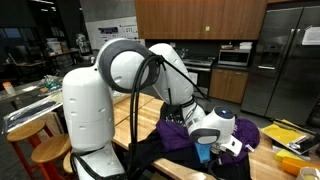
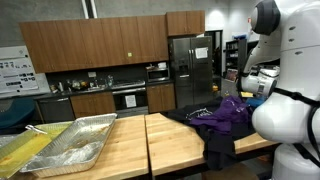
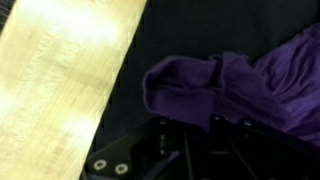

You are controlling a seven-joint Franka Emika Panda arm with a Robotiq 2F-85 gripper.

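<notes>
A purple cloth [image 1: 172, 132] lies rumpled over a black cloth [image 1: 150, 147] on the wooden table. In the wrist view, a bunched end of the purple cloth [image 3: 185, 88] reaches in between the dark fingers of my gripper, which is shut on it. Folds of the purple cloth spread away to the right there, over the black cloth [image 3: 128, 75]. My arm's white wrist hides most of the gripper in exterior view 1. Exterior view 2 shows the purple cloth [image 2: 232, 113] heaped near the arm, black cloth [image 2: 212, 140] beneath it.
Bare wooden table [image 3: 50, 75] runs along the left of the wrist view. Yellow items [image 1: 283, 135] lie at the right in exterior view 1. A foil tray [image 2: 72, 143] stands left in exterior view 2, with clear tabletop [image 2: 125, 150] beside it. Stools [image 1: 50, 150] stand at the left.
</notes>
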